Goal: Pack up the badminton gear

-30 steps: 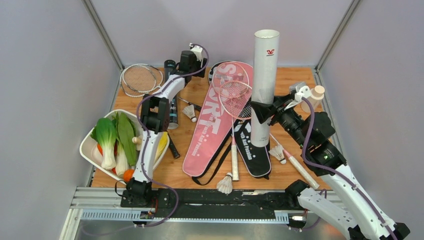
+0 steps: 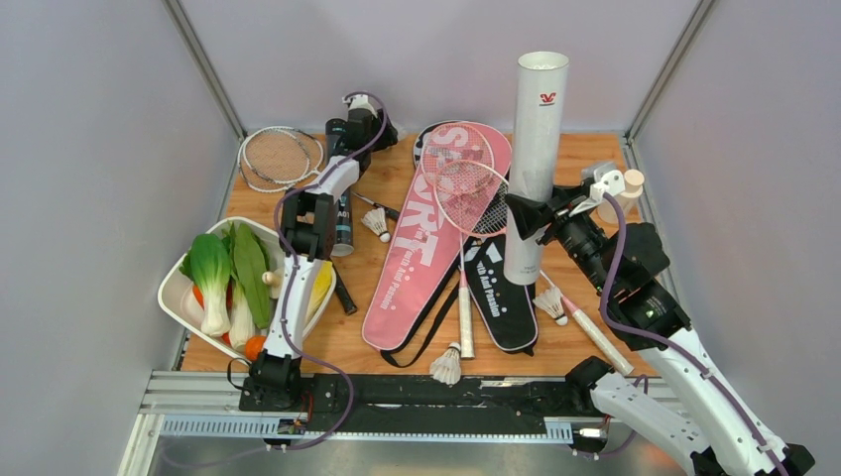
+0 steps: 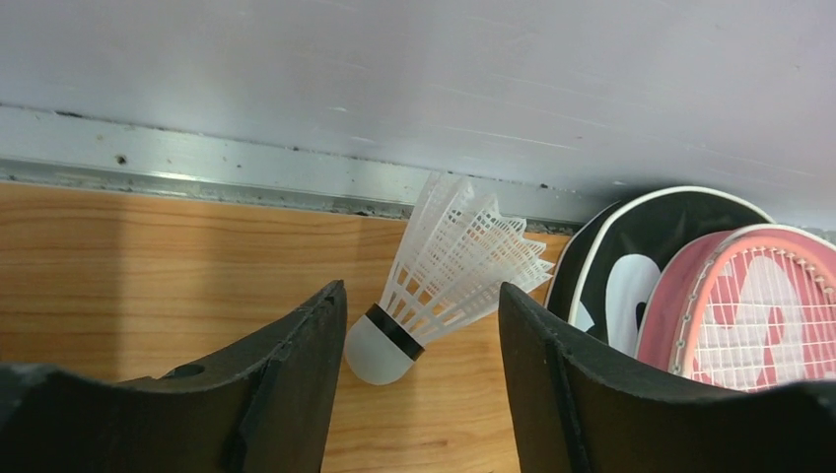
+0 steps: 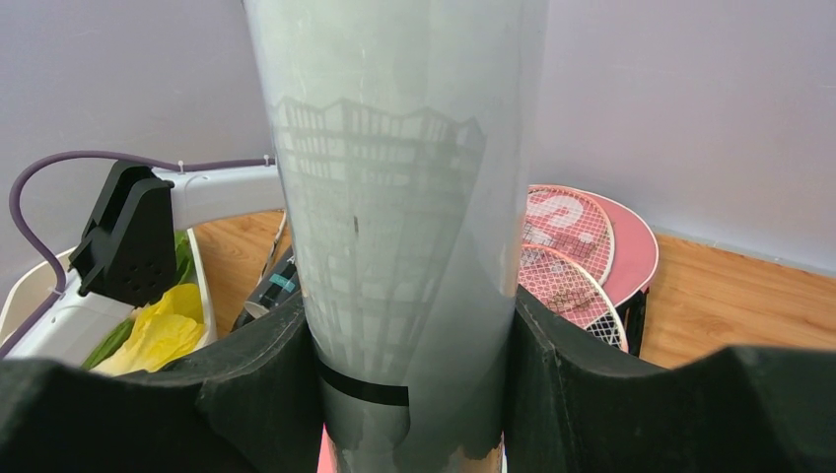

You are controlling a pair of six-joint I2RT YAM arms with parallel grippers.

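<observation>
In the right wrist view my right gripper is shut on a tall white tube [image 4: 394, 59], held nearly upright above the bags. A shuttlecock shape shows on or through the tube's wall; I cannot tell which. My left gripper stands open at the back, its fingers either side of a white shuttlecock [image 3: 380, 350] lying on the wood. More shuttlecocks lie on the table: one [image 2: 376, 223] left of the pink bag [image 2: 412, 258], one [image 2: 446, 365] at the front edge, one [image 2: 551, 303] on the right. Pink rackets [image 2: 461, 188] rest over the pink and black bags [image 2: 504, 307].
A white basket [image 2: 176, 299] of vegetables stands at left, partly under the left arm. Behind it are another racket pair [image 2: 281, 159] and a dark tube [image 2: 343, 223]. A capped bottle [image 2: 633, 182] is at the right rear. Walls close off back and sides.
My left gripper has shifted left and tilted along the back of the table. The white tube, in my right gripper, has moved slightly right and up in the top view.
</observation>
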